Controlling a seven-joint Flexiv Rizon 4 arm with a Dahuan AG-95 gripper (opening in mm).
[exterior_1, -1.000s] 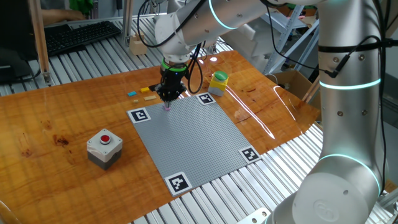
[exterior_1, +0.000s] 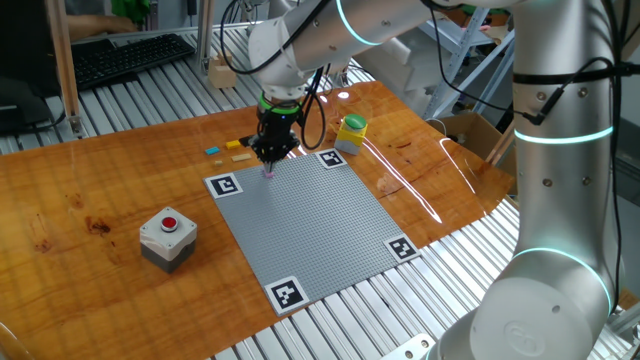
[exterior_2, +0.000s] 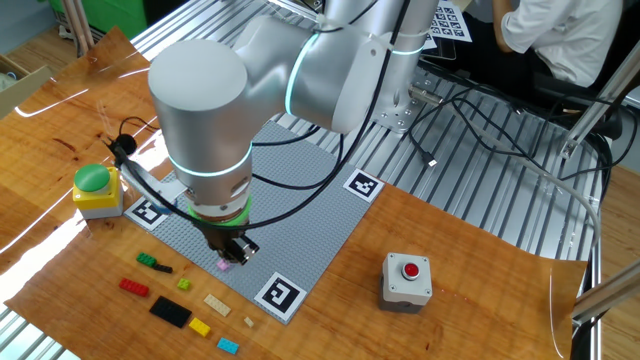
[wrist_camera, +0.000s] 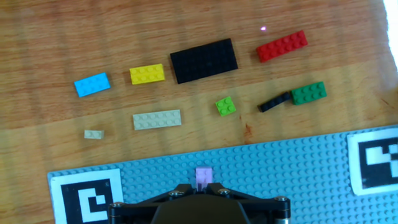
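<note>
A small lilac brick (wrist_camera: 203, 175) shows just beyond my fingertips in the wrist view, over the near strip of the grey studded baseplate (exterior_1: 310, 215). My gripper points down at that brick, close above the plate's edge beside the loose bricks. In exterior view 2 the lilac brick (exterior_2: 223, 265) appears right at the tips of the dark gripper (exterior_2: 232, 250). The gripper's own body hides the lower part of the brick and the contact with it. Whether the fingers clasp it, and whether it touches the plate, cannot be made out.
Loose on the wood lie blue (wrist_camera: 92, 84), yellow (wrist_camera: 147, 74), large black (wrist_camera: 204, 60), red (wrist_camera: 282, 46), beige (wrist_camera: 157, 119), lime (wrist_camera: 226, 106) and green (wrist_camera: 308, 93) bricks. A red-button box (exterior_1: 168, 240) and a green-button box (exterior_1: 351, 133) flank the plate. Most of the plate is bare.
</note>
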